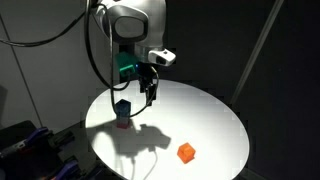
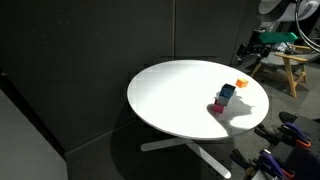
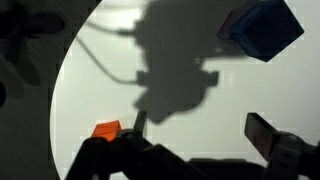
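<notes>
A dark blue cube [image 1: 122, 107] rests on top of a grey block, which sits on a pinkish-red block [image 1: 123, 122] toward the left of the round white table. An orange cube [image 1: 186, 152] lies alone, apart from that stack. In the wrist view my gripper is open, its fingers wide apart with only bare tabletop seen between them. It hangs above the table, touching none of the blocks. From the wrist, the blue cube [image 3: 266, 29] shows at the upper right and the orange cube [image 3: 107, 130] at the lower left, partly covered by the gripper.
Much of the white round table [image 2: 165, 95] is bare. The arm's shadow falls across its surface. A wooden chair [image 2: 290, 68] stands behind the robot side in the second exterior view. A cable loops down alongside the arm.
</notes>
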